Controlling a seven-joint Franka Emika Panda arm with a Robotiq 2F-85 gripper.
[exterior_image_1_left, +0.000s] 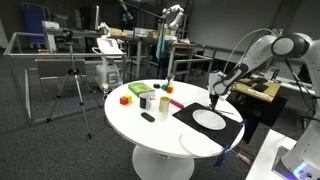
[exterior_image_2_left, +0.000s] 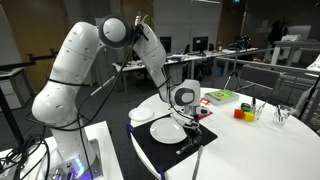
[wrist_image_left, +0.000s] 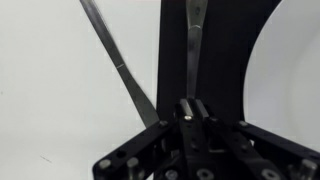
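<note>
My gripper is low over the black placemat (exterior_image_2_left: 213, 140), beside the white plate (exterior_image_2_left: 167, 131). In the wrist view, a silver utensil (wrist_image_left: 195, 35) lies on the dark strip of mat, and its lower end runs to the fingertips, which stand close together. Whether they grip it is hidden. A second silver utensil (wrist_image_left: 117, 62) slants from the white table onto the mat's edge, left of the fingers. In exterior view 1, the gripper (exterior_image_1_left: 213, 104) is at the mat's far side, just behind the plate (exterior_image_1_left: 209, 119).
Mugs (exterior_image_1_left: 164, 104), a green book (exterior_image_1_left: 140, 87) and coloured blocks (exterior_image_1_left: 125, 100) stand elsewhere on the round white table (exterior_image_1_left: 150, 130). A dark object (exterior_image_1_left: 148, 117) lies near its front left. Bare tabletop shows in front of the mugs.
</note>
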